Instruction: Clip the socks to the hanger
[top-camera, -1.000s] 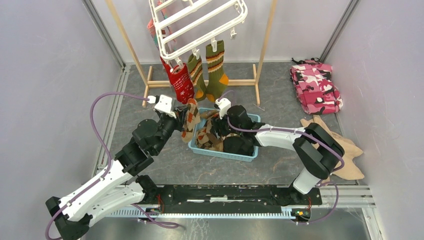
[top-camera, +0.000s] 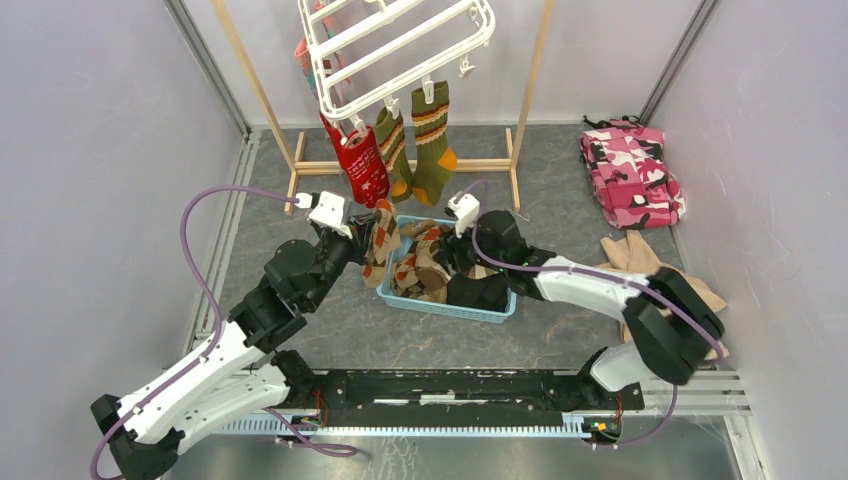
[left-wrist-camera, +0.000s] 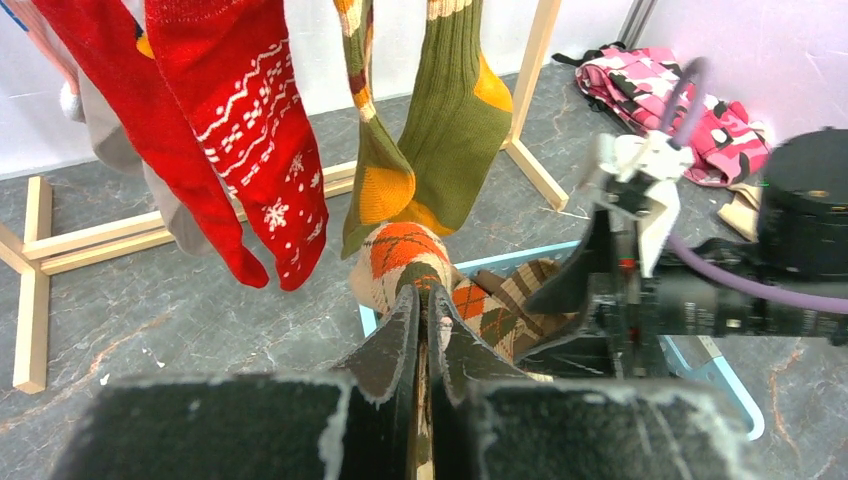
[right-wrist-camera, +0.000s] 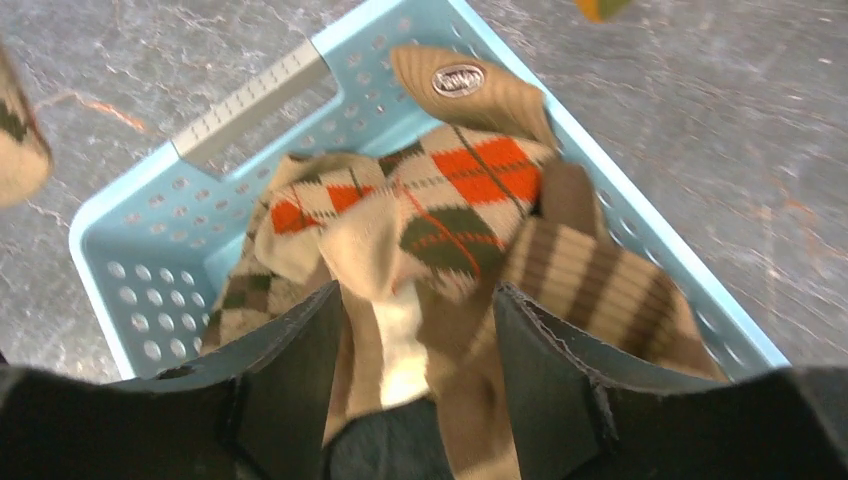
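My left gripper is shut on a tan and orange argyle sock (left-wrist-camera: 405, 255), held left of the blue basket (top-camera: 440, 312). My right gripper stands open above the basket, which holds argyle socks (right-wrist-camera: 460, 200), a brown striped sock (right-wrist-camera: 600, 280) and dark items (right-wrist-camera: 390, 450). The white hanger (top-camera: 400, 85) carries red socks (left-wrist-camera: 250, 130) and green socks (left-wrist-camera: 450, 130) on its clips, with more socks partly hidden at its left.
A wooden stand (top-camera: 510, 150) surrounds the hanging socks. A pink camouflage bag (top-camera: 630, 170) lies at the back right, with tan cloth (top-camera: 630, 255) in front. Bare floor lies left of the basket.
The right arm moved slightly rightward over the basket. The left arm holds still with the sock.
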